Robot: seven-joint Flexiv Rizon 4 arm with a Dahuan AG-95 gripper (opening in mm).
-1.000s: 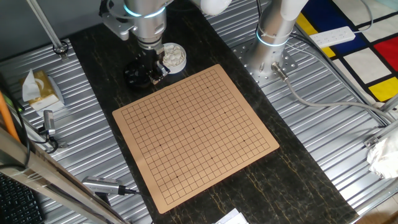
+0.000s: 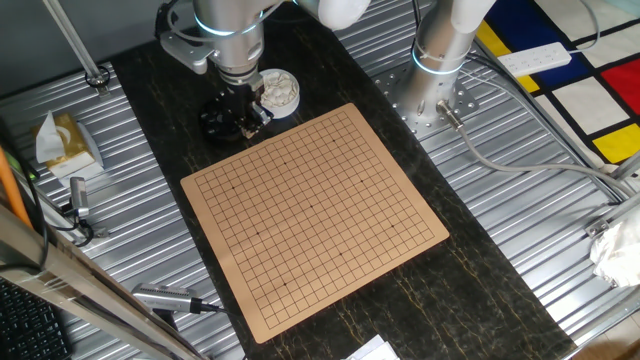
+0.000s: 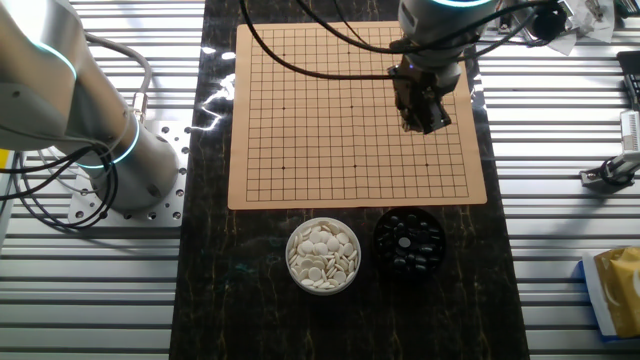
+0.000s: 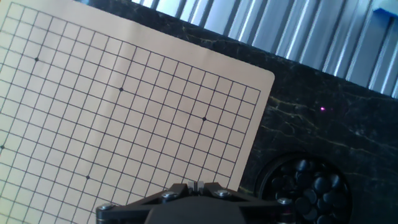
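Observation:
A tan board with a black grid [image 2: 311,206] lies bare on the dark marbled mat. Beside one edge of it stand a white bowl of white stones [image 3: 324,257] and a black bowl of black stones [image 3: 408,246]. My gripper hangs over the board's edge near the black bowl, its fingertips together and nothing visible between them. In exterior view 1 the gripper [image 2: 257,128] partly hides the black bowl [image 2: 215,120], while the white bowl [image 2: 281,94] sits just behind it.
The robot's base [image 2: 430,95] is bolted to the ribbed metal table right of the mat. A tissue box [image 2: 68,148] stands to the left. White papers [image 2: 373,349] show at the near edge. Open mat surrounds the board.
Compared with a second ago, the arm's upper part has shifted slightly and sits a little lower in exterior view 1. The board and bowls have stayed in place.

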